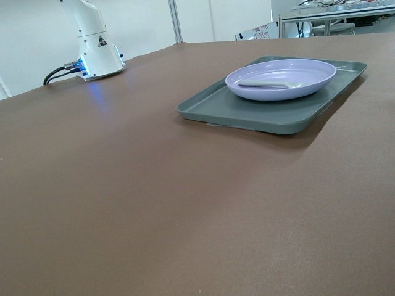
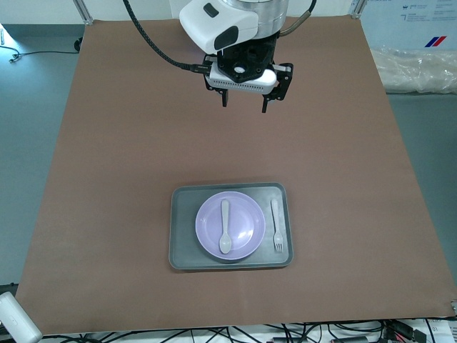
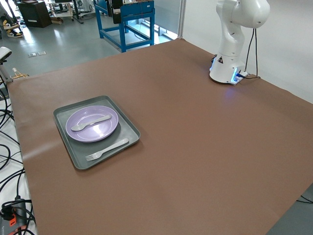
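A grey tray [image 2: 186, 236] lies on the brown table, carrying a lavender plate [image 2: 249, 227] with a white spoon [image 2: 225, 243] across it and a white fork [image 2: 278, 241] beside the plate. The right view shows the same tray [image 3: 74, 152], plate and fork [image 3: 107, 149]. In the left view my gripper [image 2: 244, 103] hangs at the far side of the table, well away from the tray, its two black fingers apart and nothing between them, so it stands open.
The brown table [image 2: 121, 157] is otherwise bare around the tray. Robot bases stand at the table's edge in the top view [image 1: 99, 55] and right view [image 3: 227, 58]. Cables run along the near edge in the left view.
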